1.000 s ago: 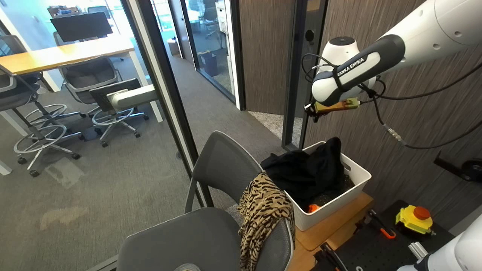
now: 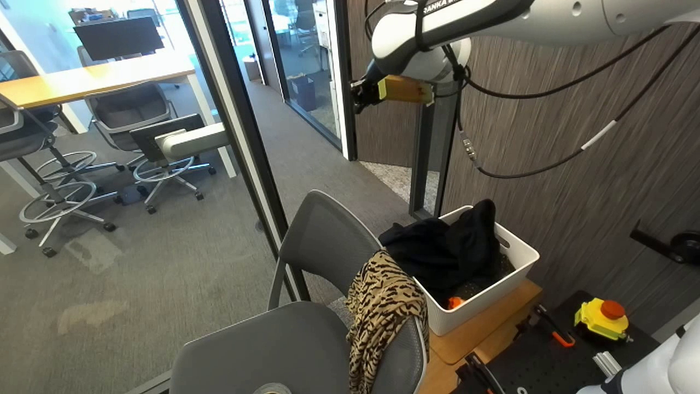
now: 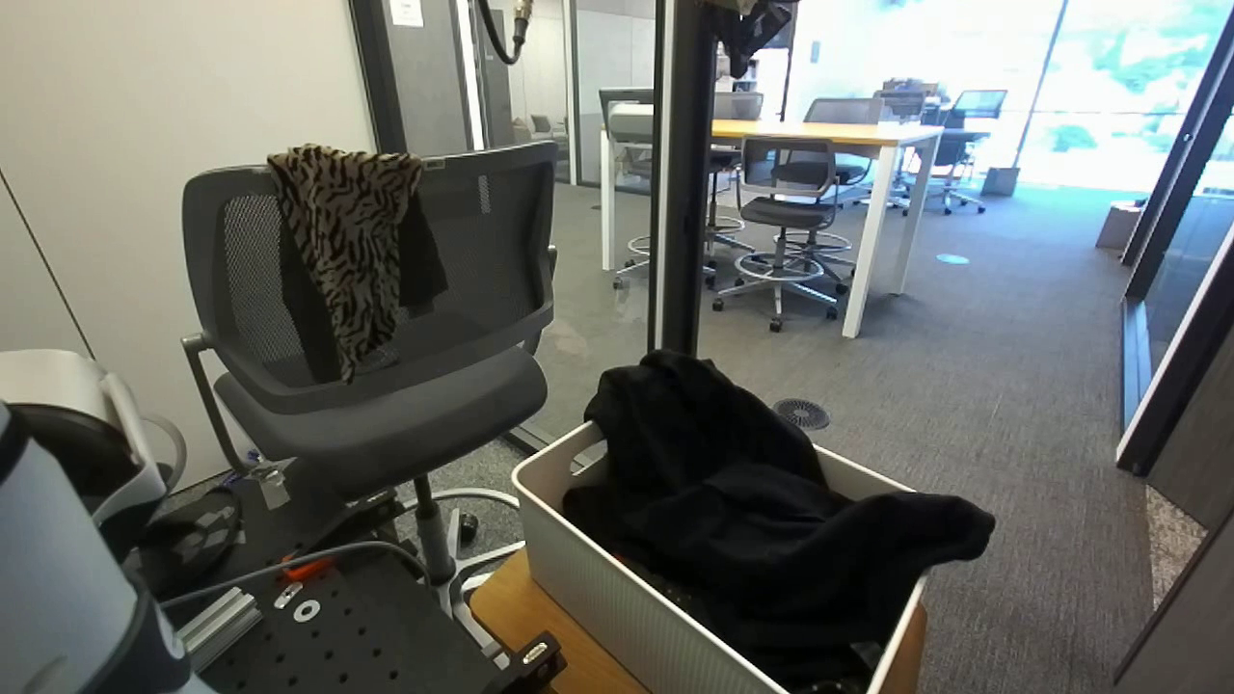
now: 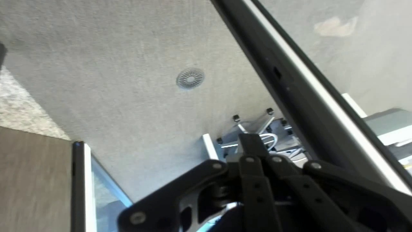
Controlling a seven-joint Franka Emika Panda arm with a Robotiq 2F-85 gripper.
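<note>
In the wrist view my gripper is shut, its black fingers together and nothing showing between them. High in exterior view 1, the same gripper (image 2: 361,97) hangs in the air well above the white bin; only its dark underside (image 3: 752,44) shows at the top of exterior view 2. Black cloth (image 2: 453,253) is heaped in the white bin (image 2: 482,303), partly draped over the rim. A tiger-striped cloth (image 3: 350,237) lies over the backrest of the grey chair (image 3: 486,243), apart from my gripper.
A dark door-frame post (image 4: 285,73) crosses the wrist view close to my fingers. The bin stands on a wooden surface (image 2: 518,299). A yellow box with a red button (image 2: 602,319) sits on the black table. Open carpet lies beyond the bin.
My arm has moved up and to the left in exterior view 1, from above the bin's far side. The bin, both cloths and the chair look unmoved.
</note>
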